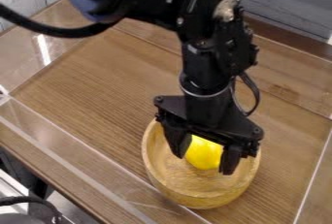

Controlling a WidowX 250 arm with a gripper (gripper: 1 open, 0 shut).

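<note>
A black robot arm reaches down from the top, its gripper (204, 146) lowered into a light wooden bowl (195, 191) near the centre right. Inside the bowl is a yellow object (204, 153), partly hidden behind the gripper. The fingers point down on either side of the yellow object; whether they touch it cannot be told.
The bowl stands on a wooden surface (104, 82) with clear room to the left and behind. Clear strips run along the left and front edges. A white tiled wall is at the top left, and dark cables (26, 201) lie at the lower left.
</note>
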